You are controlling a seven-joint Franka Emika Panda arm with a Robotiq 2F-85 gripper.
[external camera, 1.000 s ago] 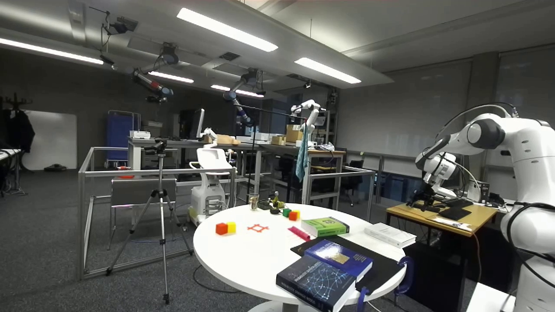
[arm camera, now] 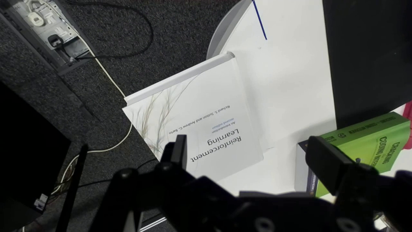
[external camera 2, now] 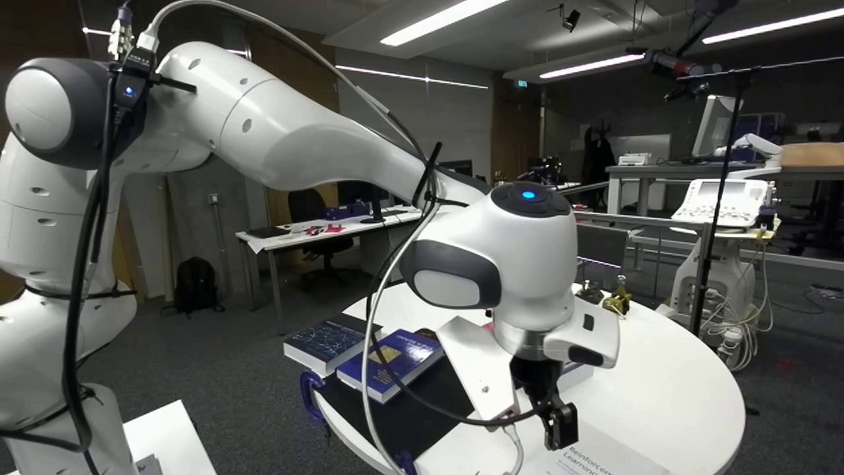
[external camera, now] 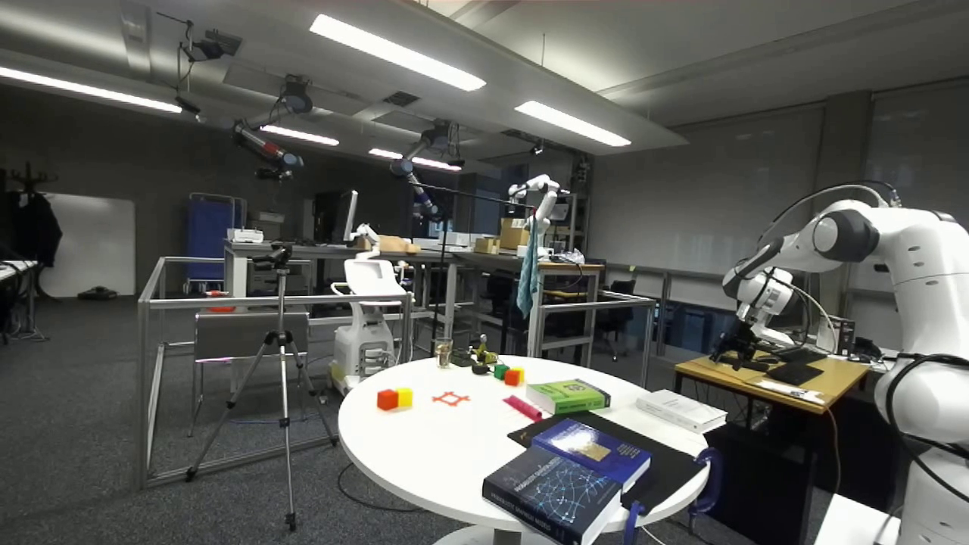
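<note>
My gripper stands open in the wrist view, its dark fingers wide apart with nothing held between them. Below it lies a white "Reinforcement Learning" book (arm camera: 208, 116), flat at the table's edge with one corner out over the floor. In exterior view 1 the gripper (external camera: 740, 347) hangs in the air to the right of the white book (external camera: 681, 410), clear of it. A green book (arm camera: 359, 141) lies on the table, near the right finger in the wrist view. From exterior view 2 the gripper (external camera 2: 560, 426) shows side-on, above the table's near edge.
A blue book (external camera: 592, 450) and a dark patterned book (external camera: 556, 495) lie beside a black sheet (external camera: 668, 468) on the round white table (external camera: 436, 463). Coloured blocks (external camera: 394, 399), a red frame (external camera: 450, 398) and a pink object (external camera: 522, 407) sit farther off. The table's left part is mostly bare.
The arm's wrist and gripper have shifted very slightly to the left in exterior view 1. The books and blocks have stayed in place.
</note>
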